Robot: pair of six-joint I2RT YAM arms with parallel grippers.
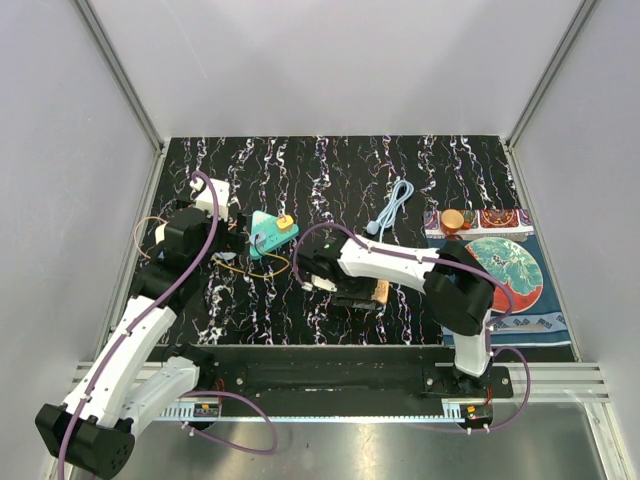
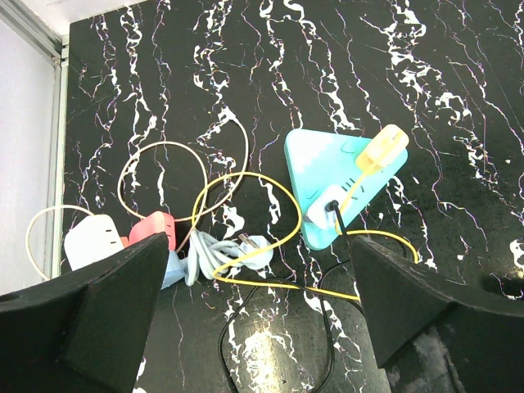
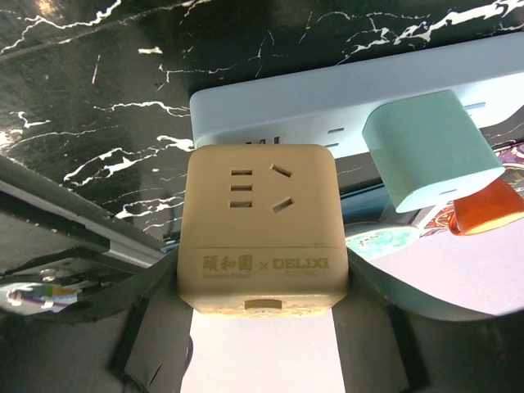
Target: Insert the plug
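A tan cube-shaped plug with socket slots on its face is held in my right gripper, which is shut on it. Behind it in the right wrist view runs a pale power strip; the cube covers part of the strip's near end. I cannot tell whether the cube touches the strip or sits in its slots. A light-green cube plug stands on the strip, farther right. On the left side, my left gripper is open above the table, nothing between its fingers.
Under the left gripper lie a turquoise triangular strip with a yellow plug, a red plug, a white plug and loose cables. A pale-blue coiled cable and a patterned cloth lie toward the right.
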